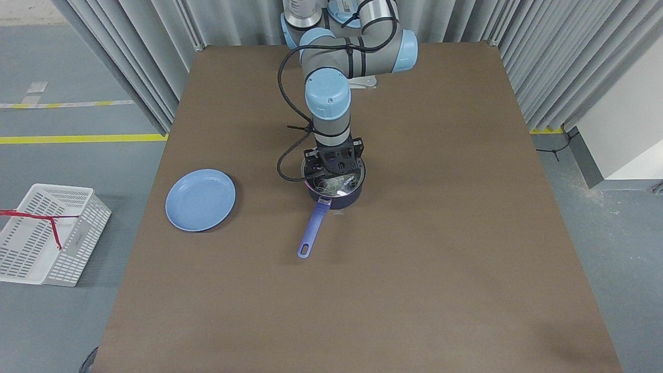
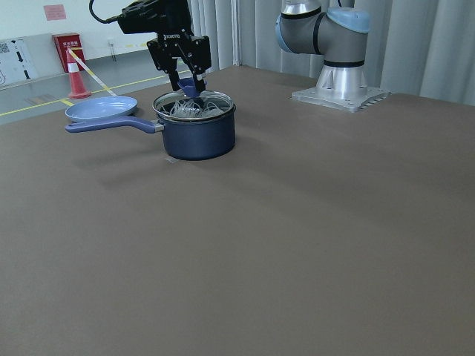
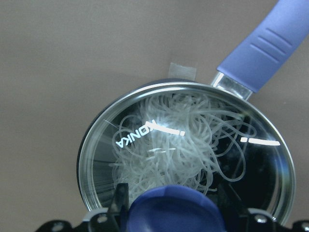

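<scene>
A navy saucepan [image 2: 198, 141] with a long purple handle [image 1: 313, 229] stands on the brown table, holding a tangle of translucent noodles under a glass lid [image 3: 188, 135]. My gripper [image 2: 189, 77] is over the lid's centre, shut on the blue lid knob [image 3: 175, 212], which sits between its black fingers in the wrist view. In the left view the lid rests at the pot's rim; whether it is fully seated I cannot tell.
A blue plate [image 1: 200, 199] lies left of the pot. A white basket [image 1: 74, 248] is on the floor beyond the table's left edge. The rest of the table [image 1: 435, 280] is clear.
</scene>
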